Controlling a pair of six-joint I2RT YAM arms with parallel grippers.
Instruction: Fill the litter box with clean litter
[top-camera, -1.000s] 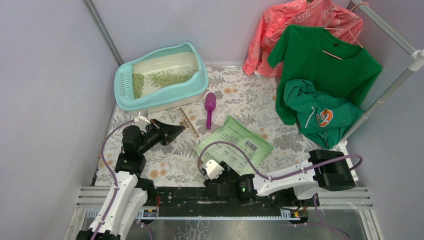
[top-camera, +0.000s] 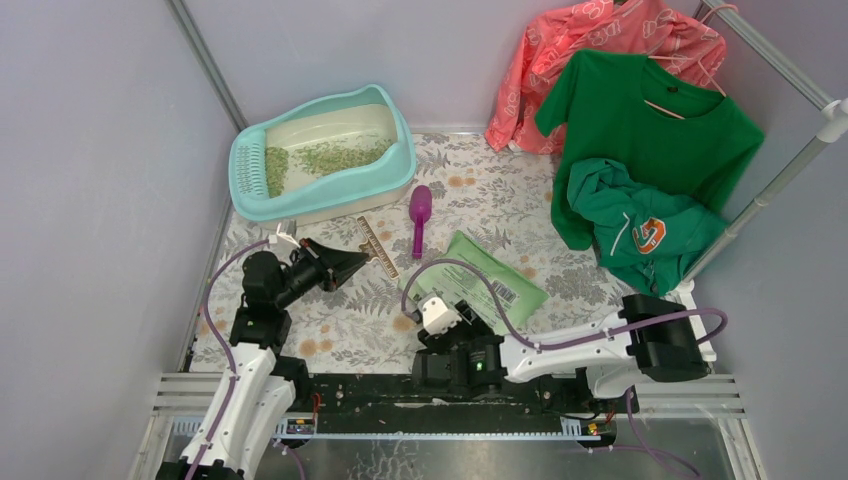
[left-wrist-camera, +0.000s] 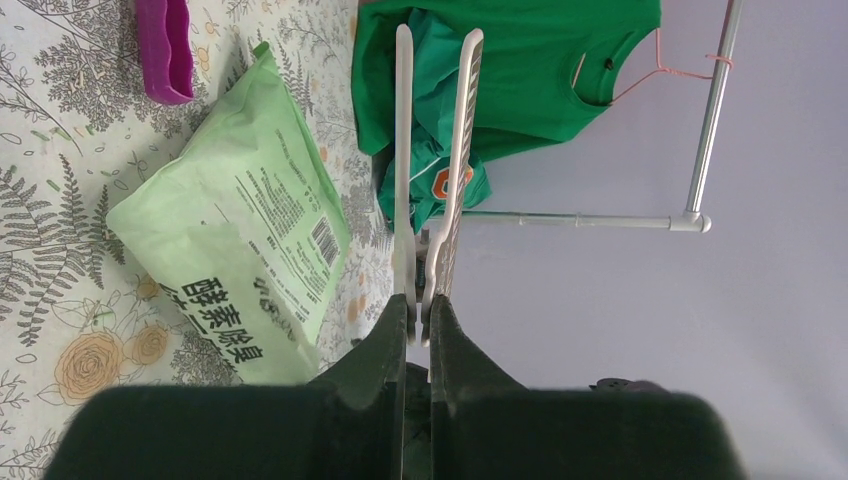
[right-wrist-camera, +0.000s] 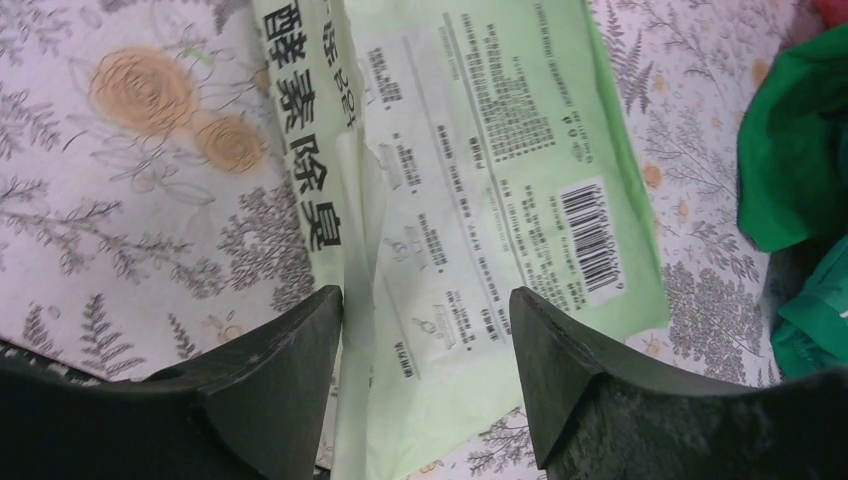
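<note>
A teal litter box (top-camera: 393, 150) at the back left has sparse green litter in its bottom. A light green litter bag (left-wrist-camera: 230, 230) lies on the table, open-looking edge unclear. My right gripper hovers over the bag, open, with a folded strip of the bag between its fingertips but not clamped. My left gripper is held left of the bag, its black fingers closed on a long, pale, two-armed clip. A purple scoop (top-camera: 420, 208) lies between box and bag.
Green shirts (top-camera: 650, 120) and a red garment (top-camera: 520, 90) hang at the right on a rail. The clip (top-camera: 378, 250) is held in my left gripper. The patterned table is clear at front left.
My right arm has shifted toward the back, to the right and up. The bag's near left part looks slightly displaced or covered. The left arm is still.
</note>
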